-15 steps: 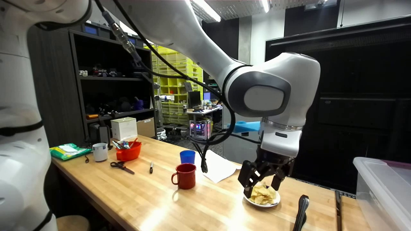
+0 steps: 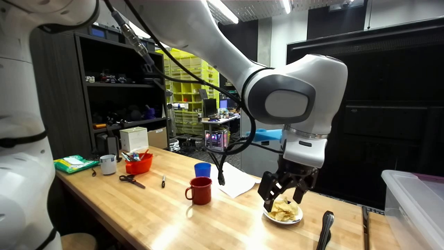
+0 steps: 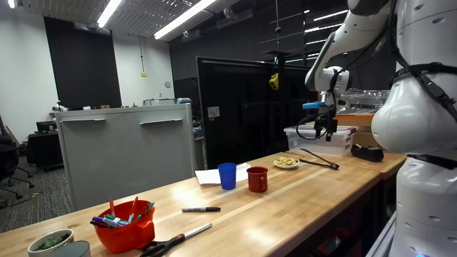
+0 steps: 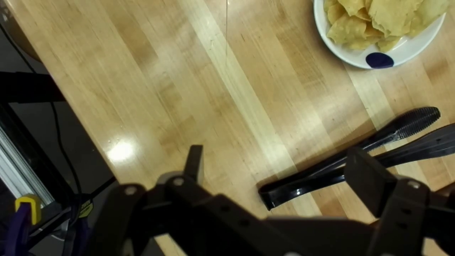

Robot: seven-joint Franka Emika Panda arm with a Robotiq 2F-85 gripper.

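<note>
My gripper is open above the table, its fingers wide apart and nothing held between them. Below it in the wrist view lie black tongs (image 4: 298, 183), their hinge end under the gap and their arms passing beneath the right finger. A white bowl of yellow chips (image 4: 379, 21) sits at the top right of that view, clear of the fingers. Exterior view 2 shows the gripper (image 3: 326, 132) well above the tabletop, with the tongs (image 3: 319, 164) flat on the wood beside the chip bowl (image 3: 286, 162).
A red mug (image 2: 200, 191) and a blue cup (image 2: 202, 169) stand mid-table by white paper (image 2: 235, 180). Farther off are a red container of markers (image 3: 124, 231), scissors (image 3: 171, 244) and a marker (image 3: 201, 209). A clear plastic bin (image 2: 416, 204) borders the tongs' side.
The gripper and wrist have shifted very slightly, a little up and to the right in exterior view 1. The objects on the table have stayed put.
</note>
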